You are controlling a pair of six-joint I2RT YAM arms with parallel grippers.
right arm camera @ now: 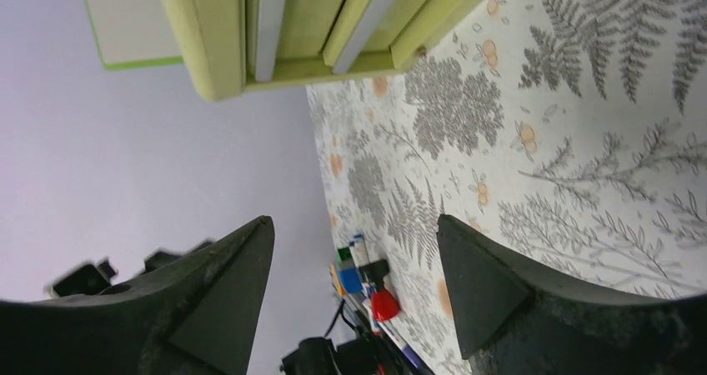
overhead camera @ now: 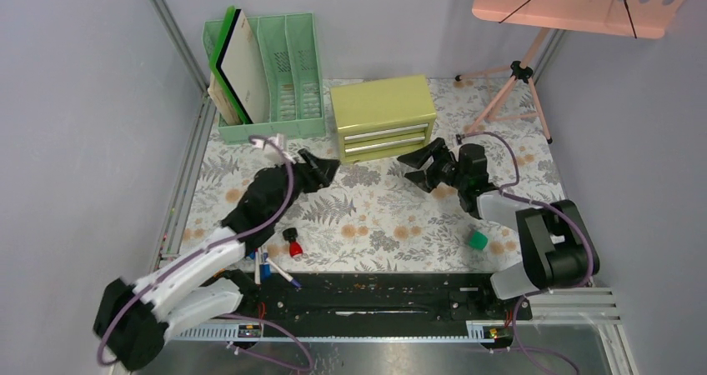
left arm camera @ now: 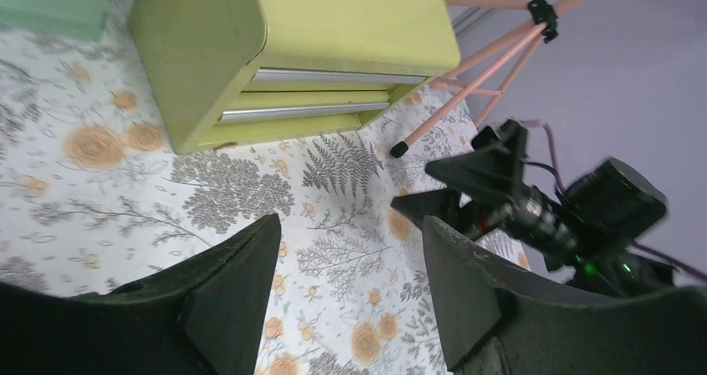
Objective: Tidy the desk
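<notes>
A yellow-green cabinet (overhead camera: pixel 383 105) with two silver-handled drawers stands at the back middle of the desk, both drawers looking shut in the top view. My left gripper (overhead camera: pixel 335 168) is in front of its left corner, fingers parted; the left wrist view shows bare desk between the fingers. On the other side, my right gripper (overhead camera: pixel 410 168) hangs just off the cabinet's front right, parted too, with desk, wall and the far-off front-left items in view between its fingers. Near the front left lie a red-and-black item (overhead camera: pixel 293 242), a white marker with a purple end (overhead camera: pixel 284 272) and blue items (overhead camera: pixel 265 265).
At the back left is a green file rack (overhead camera: pixel 317 83) holding a green-edged board (overhead camera: pixel 250 75) and other flat items. A pink tripod stand (overhead camera: pixel 500 100) occupies the back right. One small green block (overhead camera: pixel 478 240) lies front right. The desk's middle is clear.
</notes>
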